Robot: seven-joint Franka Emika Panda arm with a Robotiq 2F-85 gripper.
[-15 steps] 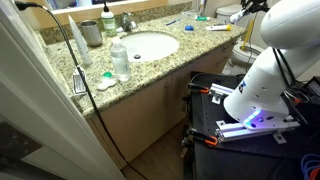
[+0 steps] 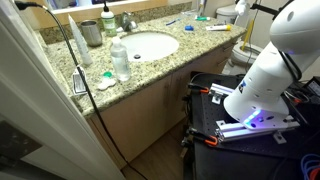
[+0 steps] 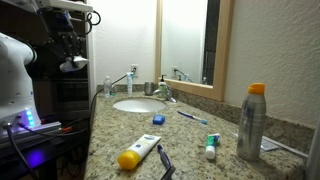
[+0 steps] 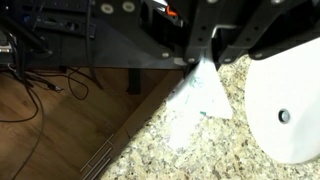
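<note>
A pale, whitish object, perhaps thin plastic or paper, sticks out from between my gripper's fingers in the wrist view. My gripper is shut on it, high at the left of exterior view 2, where the white object shows as a small patch below the fingers. It hangs clear above the granite counter. In exterior view 1 a white bit of it appears at the top right edge; the gripper itself is mostly out of that frame. Exactly what the object is, I cannot tell.
The sink is set in the counter. Bottles, including a clear one, and a metal cup stand around it. A yellow tube, a blue item, a toothpaste tube and a spray can occupy the counter's other end.
In exterior view 1 the white object at the top right has risen slightly toward the frame's top edge. Things on the counter look unchanged.
</note>
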